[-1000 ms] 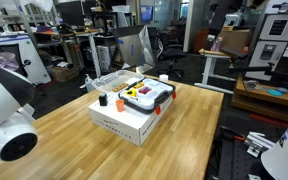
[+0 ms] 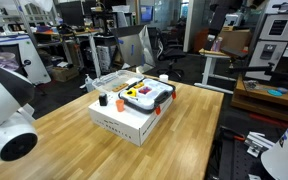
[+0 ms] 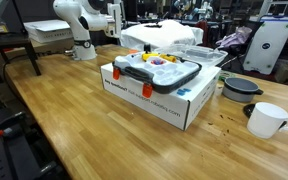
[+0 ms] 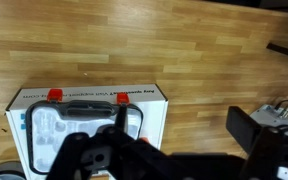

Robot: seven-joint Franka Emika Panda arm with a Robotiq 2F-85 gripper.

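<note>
A white cardboard box stands on the wooden table. On top of it rests a clear plastic case with a dark rim and red-orange latches; small yellow pieces show by it. A small orange cup and a black item are at the box's left side. In the wrist view my gripper is open above the table. Its dark fingers stand wide apart, nothing visible between them. The left one overlaps the view of the case and box.
A white mug and a grey pot stand beyond the box, beside a clear bin. Much of the wooden tabletop in front of the box is bare.
</note>
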